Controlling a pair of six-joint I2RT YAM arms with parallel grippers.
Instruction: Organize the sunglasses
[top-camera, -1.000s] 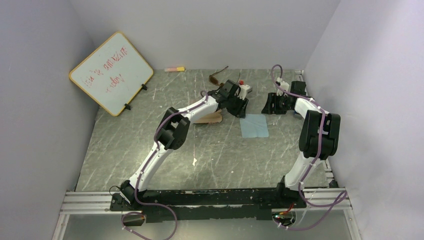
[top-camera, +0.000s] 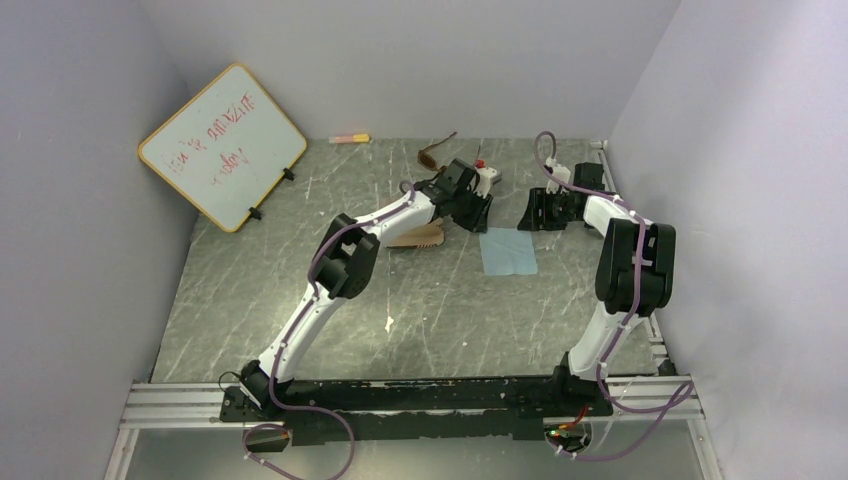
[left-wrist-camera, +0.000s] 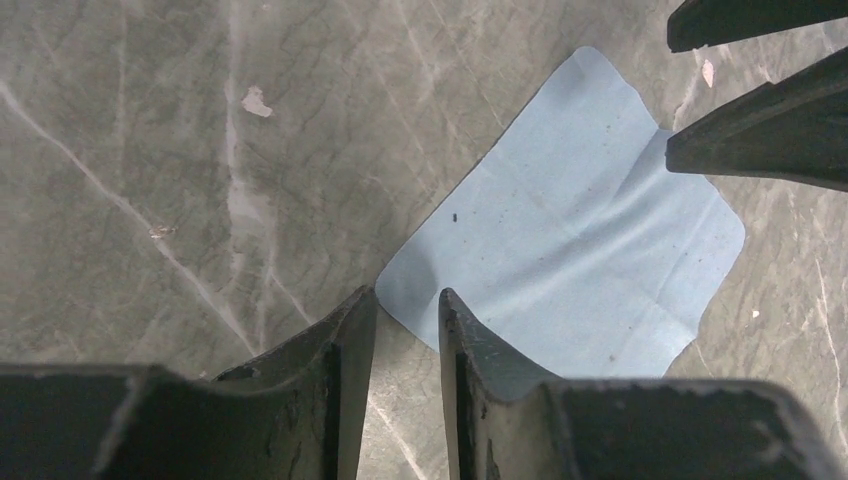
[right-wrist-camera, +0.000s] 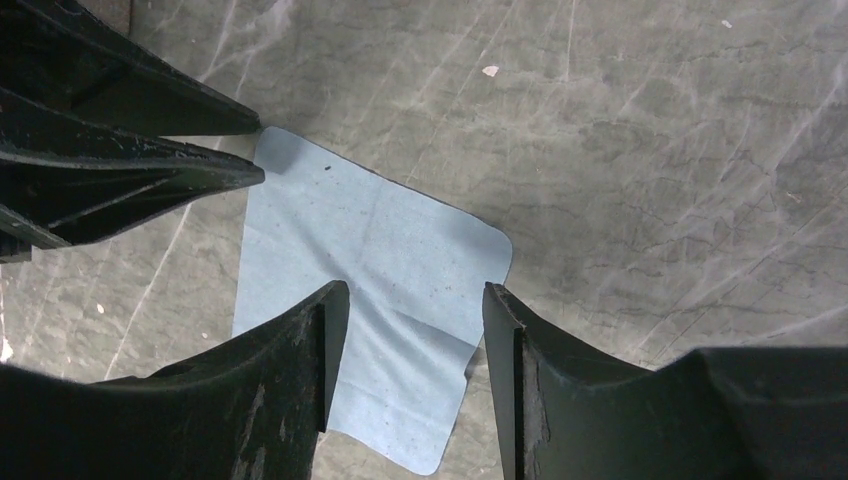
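Note:
A light blue cloth (top-camera: 508, 253) lies flat on the grey table, seen in all three views. My left gripper (top-camera: 480, 222) hangs just off its upper left corner; in the left wrist view its fingertips (left-wrist-camera: 450, 305) are at a corner of the cloth, part open with only a narrow gap. My right gripper (top-camera: 535, 216) is just beyond the upper right corner; in the right wrist view its fingers (right-wrist-camera: 325, 310) stand open over the cloth. Brown sunglasses (top-camera: 431, 160) lie at the back, behind my left arm.
A brown tray-like item (top-camera: 415, 238) is partly under the left arm. A red-and-grey object (top-camera: 494, 175) and a marker (top-camera: 350, 138) lie at the back. A whiteboard (top-camera: 221, 148) stands left. The front table is clear.
My right gripper and arm have moved slightly to the left, toward the cloth. The left arm and the cloth look unchanged.

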